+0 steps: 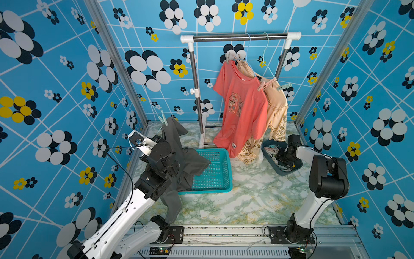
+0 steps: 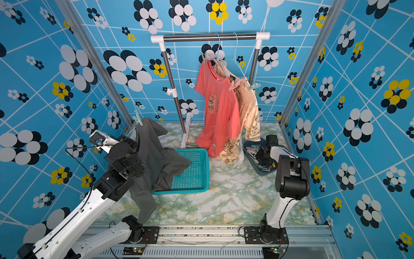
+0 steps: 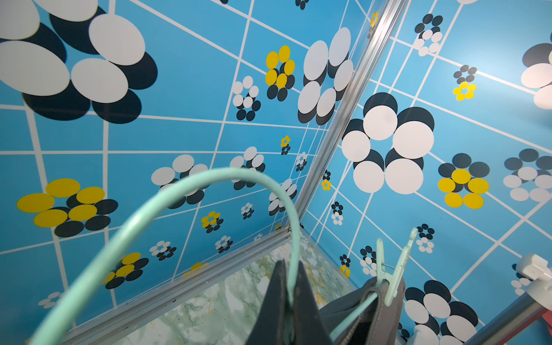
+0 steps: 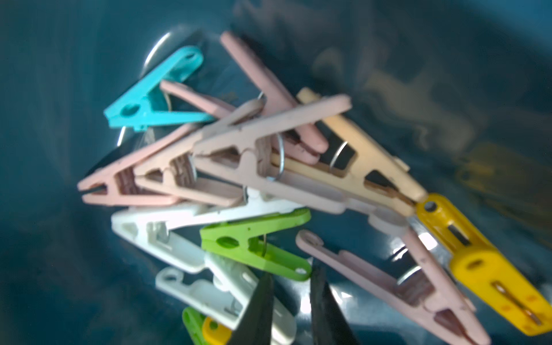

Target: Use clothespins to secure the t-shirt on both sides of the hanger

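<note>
A dark grey t-shirt hangs on a mint-green hanger. In the left wrist view my left gripper is shut on the hanger's hook. One light green clothespin clips the shirt at one shoulder; the other shoulder is hidden behind my left arm. Inside the dark basket, my right gripper is partly open over a pile of clothespins. A bright green clothespin lies just ahead of its fingertips, its lower handle end near the gap. Nothing appears gripped there.
Behind stands a metal rack holding a coral t-shirt and a beige garment, with clothespins on them. A teal basket sits partly under the grey shirt. Bare marbled table lies between the arms.
</note>
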